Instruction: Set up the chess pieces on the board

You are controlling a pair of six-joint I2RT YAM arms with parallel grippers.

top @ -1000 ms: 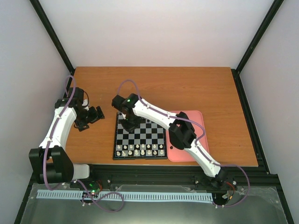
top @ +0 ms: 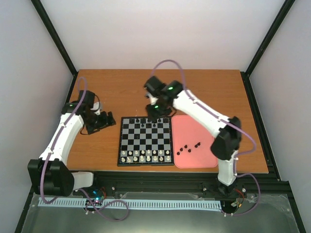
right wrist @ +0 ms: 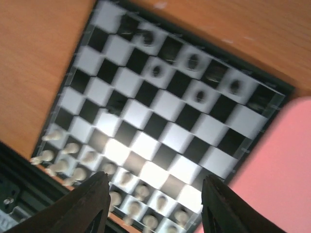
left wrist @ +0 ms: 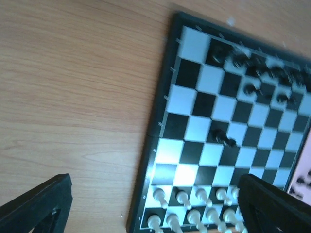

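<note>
The chessboard [top: 122, 141] lies on the table with white pieces [top: 146, 156] filling its two near rows. Black pieces [left wrist: 257, 65] stand along the far side, with a couple one row in front of them. A lone black piece [left wrist: 223, 138] is farther toward the middle, on the left part of the board. My right gripper [top: 156, 116] is above the board's far right part, its fingers [right wrist: 92, 199] spread with nothing between them. Left of the board hovers my left gripper [top: 106, 124], open and empty.
Several black pieces [top: 188, 148] lie on the pink tray [top: 194, 128], which sits against the board's right side. Bare wooden table [top: 116, 87] stretches behind the board and to the left. The right arm reaches over the tray.
My right arm has swung right and away from the board's upper left, uncovering squares there and more pieces on the tray. My left gripper has shifted slightly right, toward the board.
</note>
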